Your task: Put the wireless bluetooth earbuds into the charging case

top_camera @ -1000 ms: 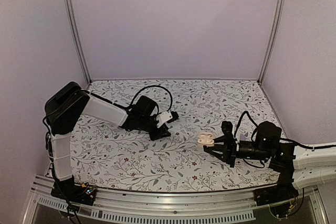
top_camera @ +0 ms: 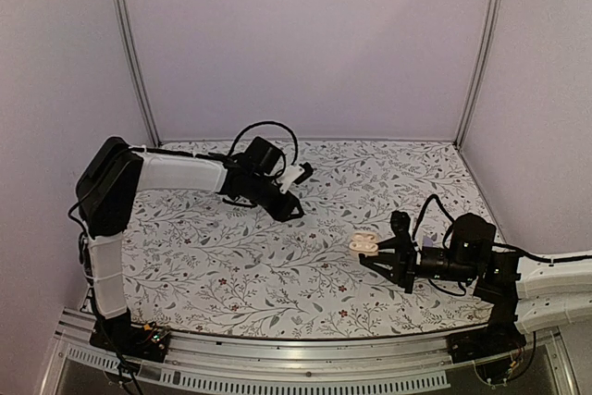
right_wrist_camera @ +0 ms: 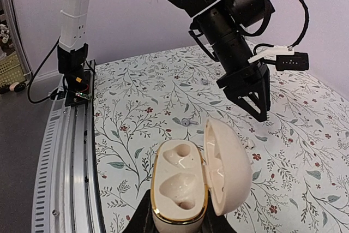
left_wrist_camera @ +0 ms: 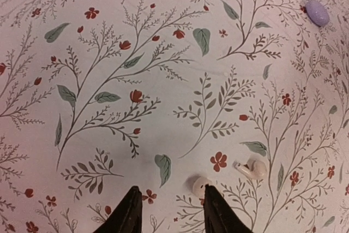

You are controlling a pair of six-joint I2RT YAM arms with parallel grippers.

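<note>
The white charging case (right_wrist_camera: 178,181) has its lid (right_wrist_camera: 226,167) raised, and both hollows are empty. My right gripper (top_camera: 372,258) is shut on the case, holding it above the table with the hollows facing up. In the left wrist view one white earbud (left_wrist_camera: 200,186) lies on the table close to the tip of the right-hand finger. Farther right lies the other earbud (left_wrist_camera: 253,168). My left gripper hangs over the table with its fingers apart and nothing visible between them.
A small purple oval object (left_wrist_camera: 317,13) lies away from the earbuds. The patterned table (top_camera: 250,284) is otherwise mostly clear. A metal rail (top_camera: 305,349) runs along its front edge, and plain walls stand on the other sides.
My left arm moved toward the rear of the table. The right arm and the case have stayed still.
</note>
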